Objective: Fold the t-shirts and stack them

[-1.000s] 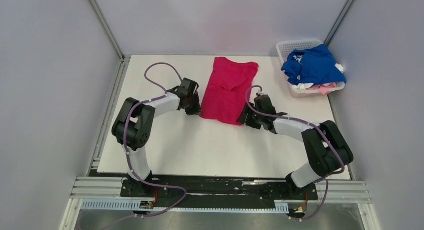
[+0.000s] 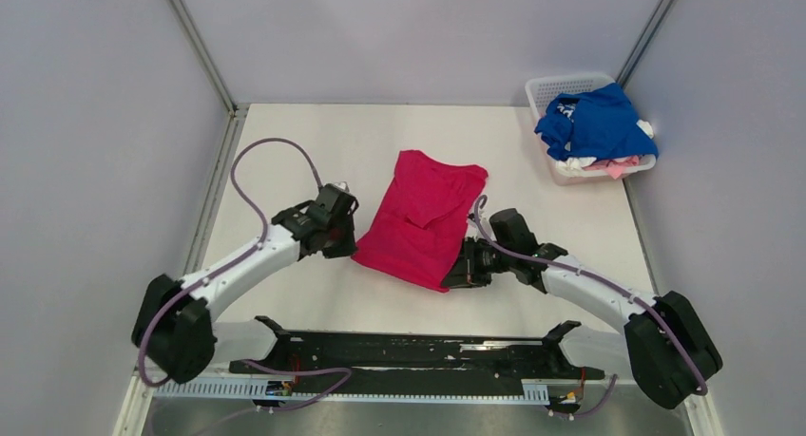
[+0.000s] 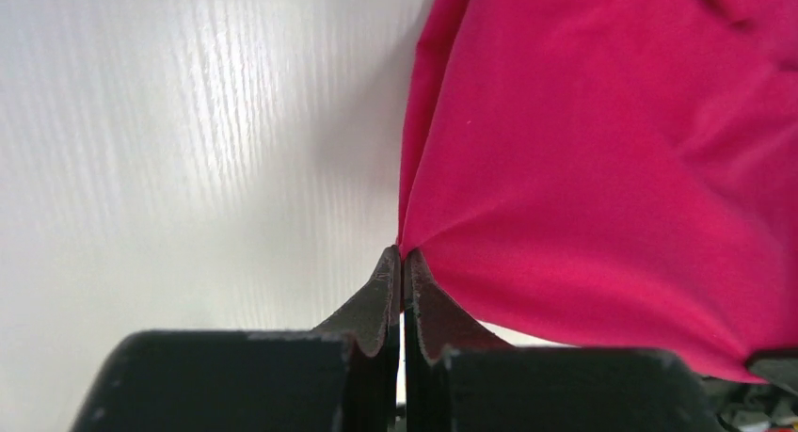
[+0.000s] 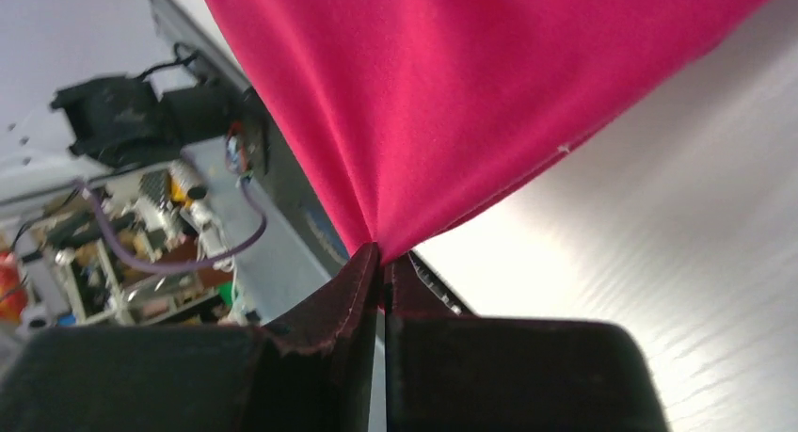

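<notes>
A red t-shirt lies folded lengthwise on the white table, its collar end toward the back. Both grippers hold the near end by its corners. My left gripper is shut on the left corner, the cloth's edge entering between the fingertips. My right gripper is shut on the right corner, with the near edge pulled taut toward the table's front.
A white basket of blue, white and pink clothes stands at the back right. Bare table surrounds the shirt. In the right wrist view the table's front edge and clutter below show.
Both grippers have moved toward the table's front, drawing the red t-shirt with them; its collar end has slid away from the back edge.
</notes>
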